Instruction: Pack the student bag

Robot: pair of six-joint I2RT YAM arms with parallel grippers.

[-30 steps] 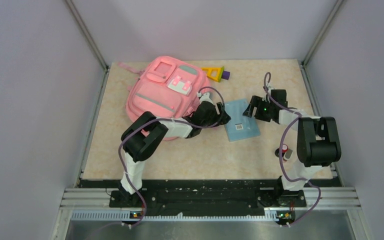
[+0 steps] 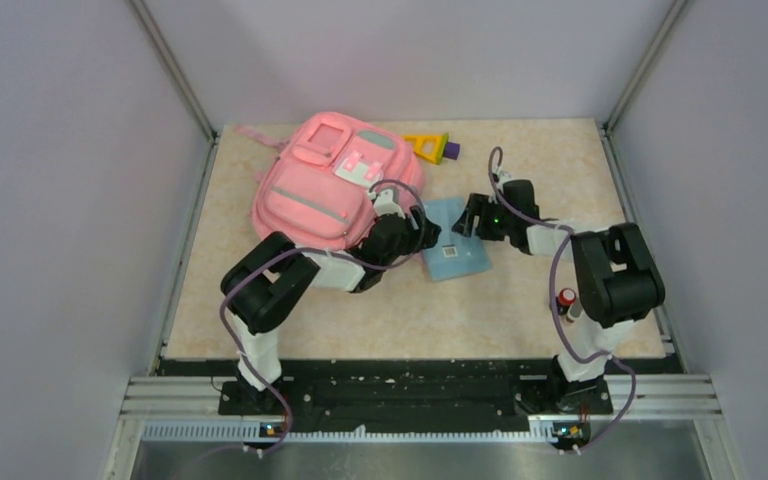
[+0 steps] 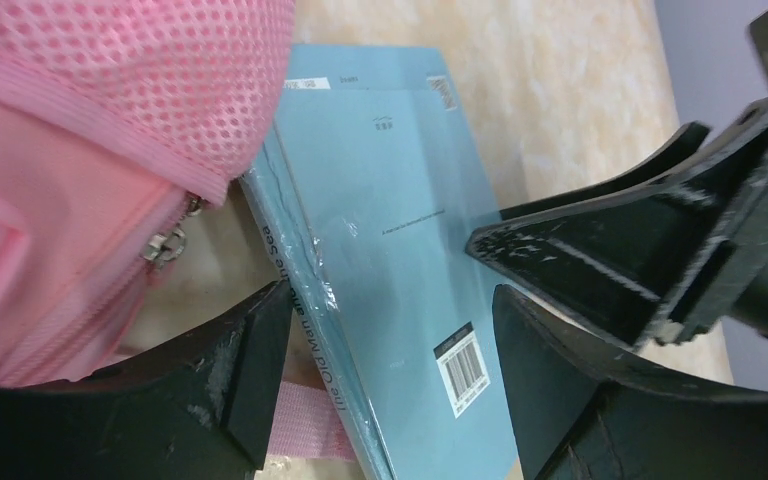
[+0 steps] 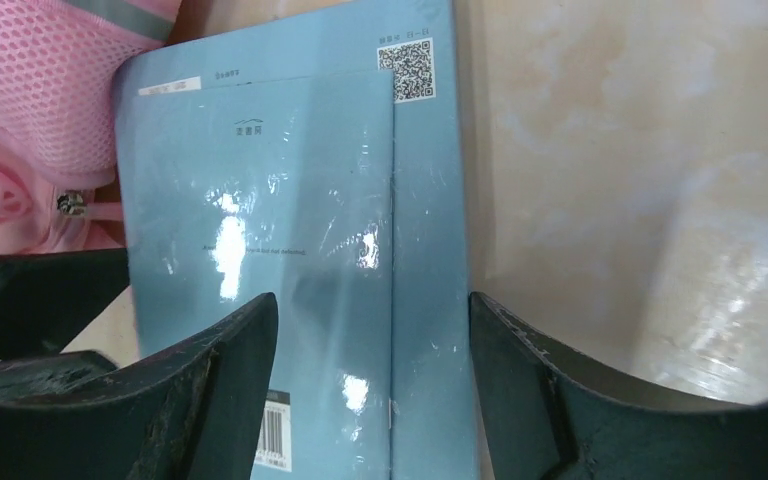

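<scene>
The pink bag [image 2: 308, 205] lies on the left of the table. Against its right side is a flat light-blue book [image 2: 450, 265], spine toward the bag; its upper corner meets the bag's mesh pocket [image 3: 200, 90]. My left gripper is open over the book, one finger [image 3: 265, 340] at the spine and the other above the cover. Open too, my right gripper has one finger over the cover and its other finger [image 4: 505, 350] against the book's outer edge. Nothing is clamped in either.
Behind the book are a yellow object [image 2: 427, 147] and a purple piece [image 2: 451, 150]. A red-capped bottle [image 2: 565, 297] and a smaller item [image 2: 575, 311] stand by the right arm. The table's front middle is bare. Both grippers are close together over the book.
The bag looks unmoved.
</scene>
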